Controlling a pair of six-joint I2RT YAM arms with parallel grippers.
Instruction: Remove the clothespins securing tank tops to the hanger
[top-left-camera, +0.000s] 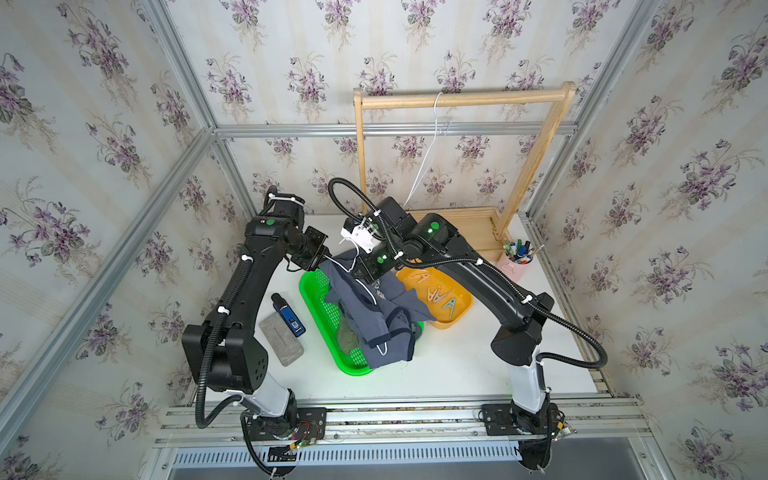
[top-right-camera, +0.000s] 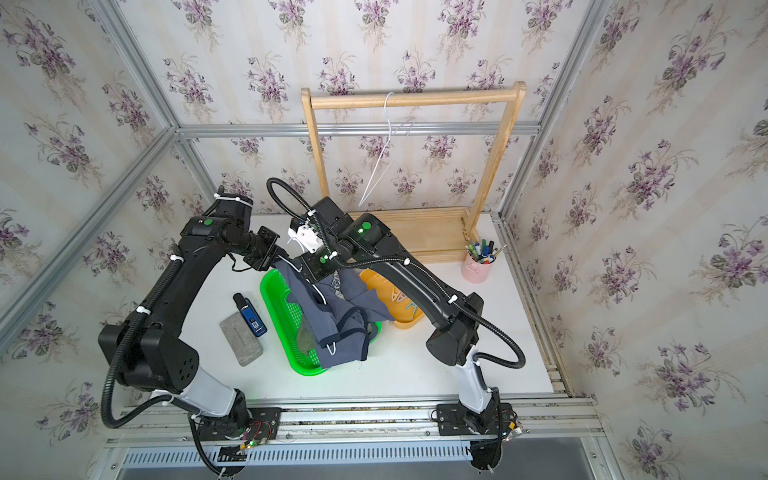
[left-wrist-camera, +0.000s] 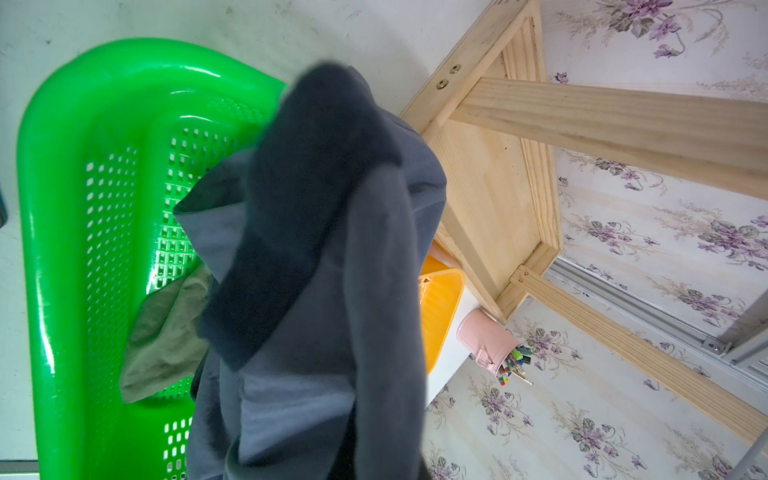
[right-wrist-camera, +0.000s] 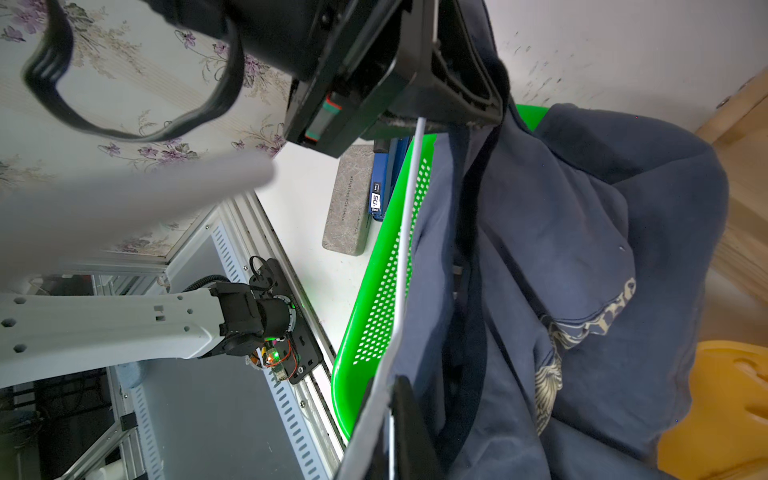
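Observation:
Dark grey-blue tank tops lie heaped in and over the green basket. A white hanger runs through the fabric. My left gripper is shut at the hanger's upper end, by the cloth's top; what is between its fingers is hard to tell. My right gripper is shut close beside it, over the hanger and cloth; its fingertips are largely hidden. Several clothespins lie in the orange tray; none is clearly visible on the cloth.
A wooden rack at the back carries an empty white hanger. A pink pen cup stands at right, a blue bottle and grey block at left. The front right table is clear.

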